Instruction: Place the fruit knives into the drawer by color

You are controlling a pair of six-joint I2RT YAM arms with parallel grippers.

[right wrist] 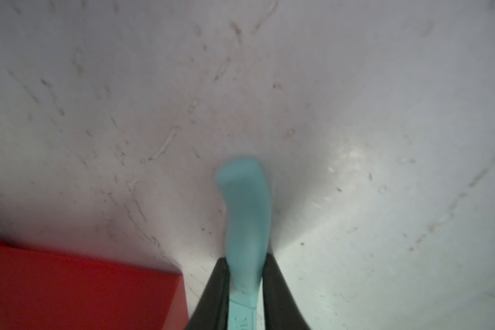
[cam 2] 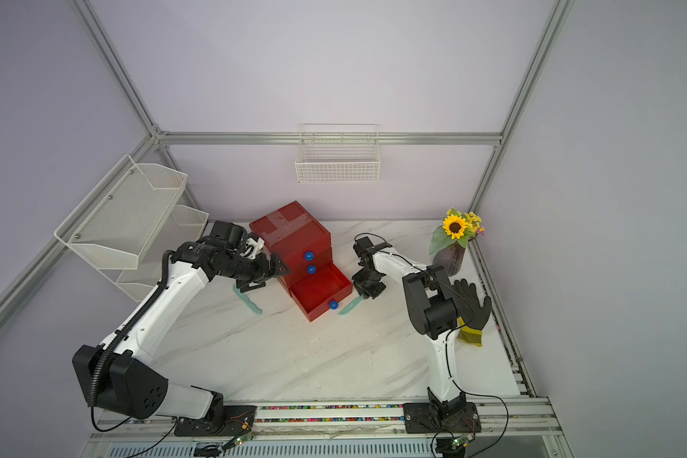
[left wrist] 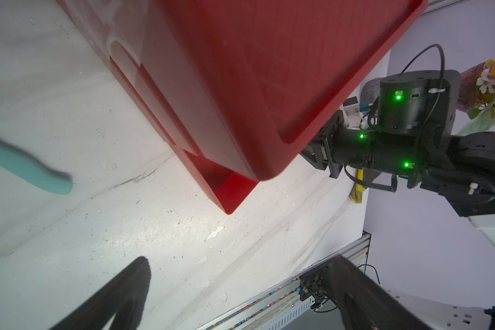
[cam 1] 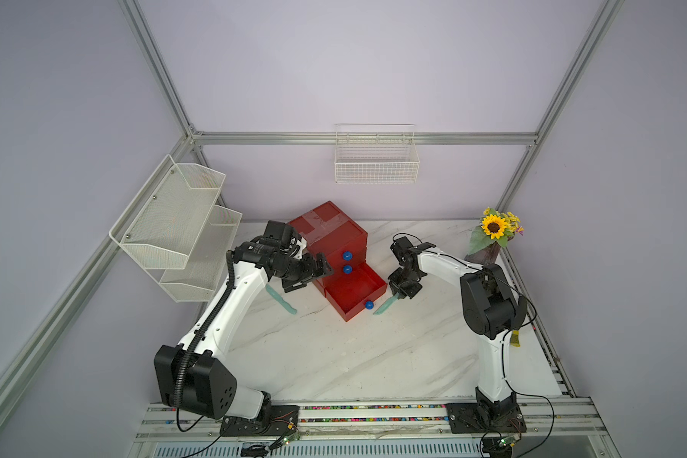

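Note:
A red drawer box (cam 1: 328, 229) has its bottom drawer (cam 1: 347, 294) pulled out, empty inside. A teal knife (cam 1: 281, 299) lies left of it, also in the left wrist view (left wrist: 27, 165). A second teal knife (cam 1: 385, 304) lies right of the drawer under my right gripper (cam 1: 400, 288); in the right wrist view its fingertips straddle that knife's handle (right wrist: 247, 220), close on both sides, though blur hides whether they grip it. My left gripper (cam 1: 313, 271) hangs open beside the box's left, fingers empty.
A flower vase (cam 2: 452, 258) stands back right, with a dark yellow-cuffed glove (cam 2: 471, 309) in front. Wire baskets (cam 1: 376, 160) hang on the walls. The front middle of the table is clear.

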